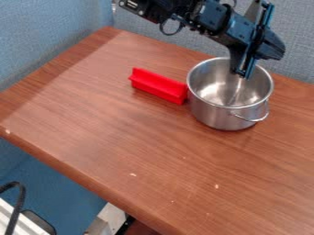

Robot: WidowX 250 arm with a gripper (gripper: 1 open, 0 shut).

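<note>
A steel pot [215, 115] with a wire side handle stands on the wooden table [110, 156] toward the back right. A red bar-shaped object [157, 85] lies just left of it. My dark gripper [240, 69] points down at the top of the pot, its fingers over or just within the back of the rim. Whether it is open or shut is unclear, and I cannot tell if anything is between the fingers.
Grey-blue padded walls border the table at the left and back. The left and front of the table are clear. At the bottom left, beyond the edge, are a white item and a black cable.
</note>
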